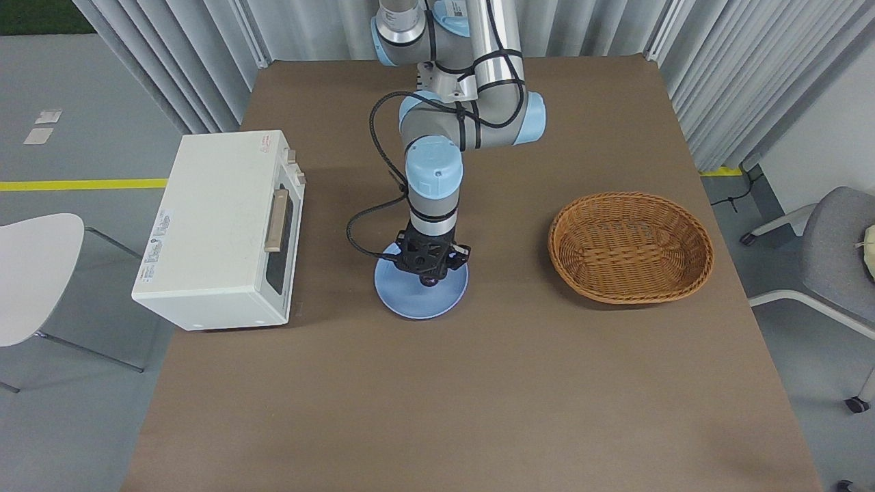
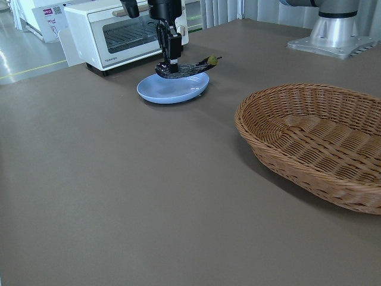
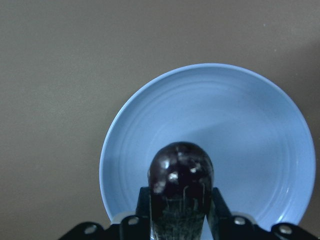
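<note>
A dark purple eggplant [image 3: 180, 177] with a green stem, seen as a long glossy body [image 2: 193, 69] in the left view, is held by my gripper [image 2: 172, 67], which is shut on it, low over the light blue plate [image 1: 395, 291]. In the wrist view the eggplant's rounded end sits between the fingers, above the lower middle of the plate [image 3: 240, 115]. In the front view the gripper is mostly hidden under the wrist housing. Whether the eggplant touches the plate is hard to tell.
A white toaster oven [image 1: 209, 229] stands left of the plate. An empty wicker basket [image 1: 629, 246] is to the right. The table's front half [image 1: 476, 410] is clear. Chairs stand beyond both table sides.
</note>
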